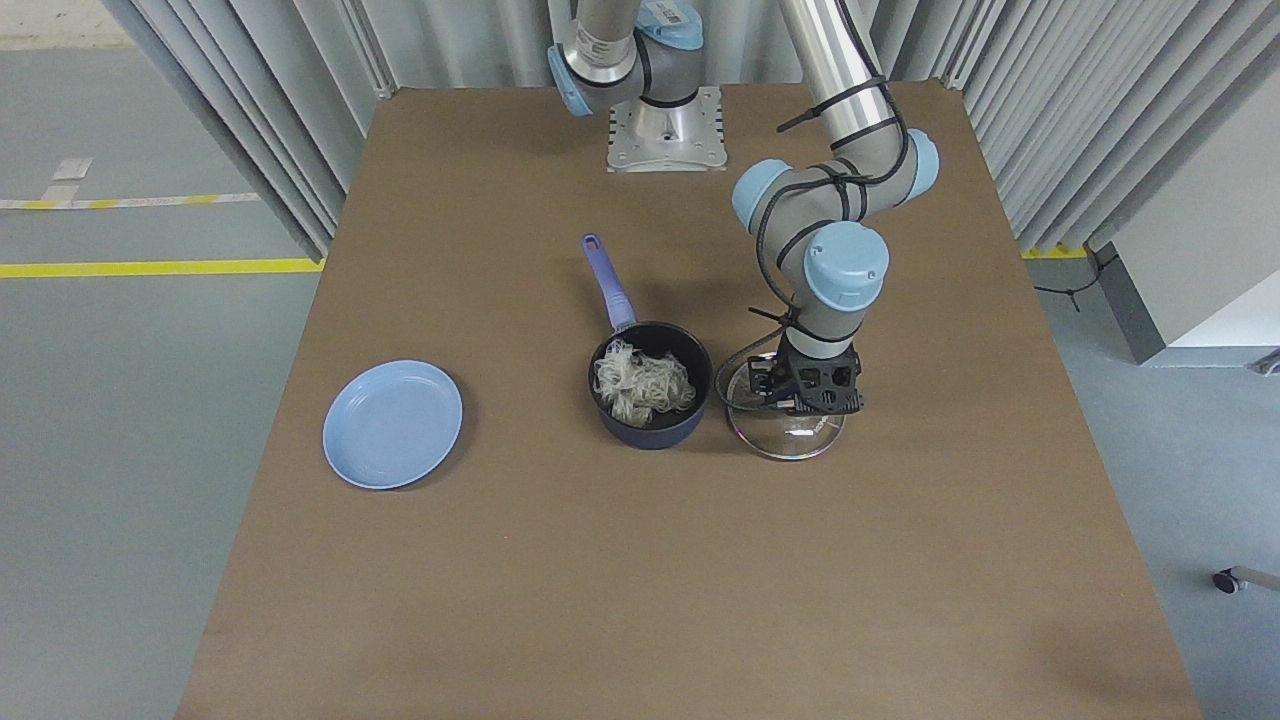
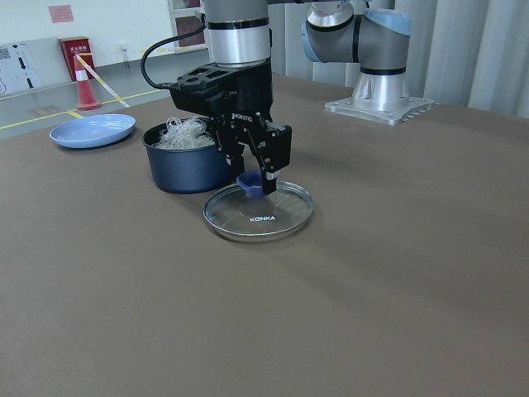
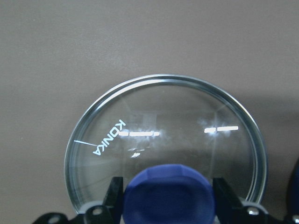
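Observation:
A glass lid (image 1: 782, 442) with a blue knob (image 2: 252, 184) lies on the table, right of a dark pot (image 1: 648, 432) with a purple-blue handle (image 1: 606, 278) and pale noodles (image 1: 642, 382) inside. My gripper is down over the lid, its black fingers on either side of the knob, seemingly touching it in the wrist view; whether they grip it is unclear.
A blue plate (image 1: 392, 424) lies left of the pot. My arm's base (image 1: 666, 150) stands at the back of the brown table (image 1: 660, 576). The front and right areas of the tabletop are clear.

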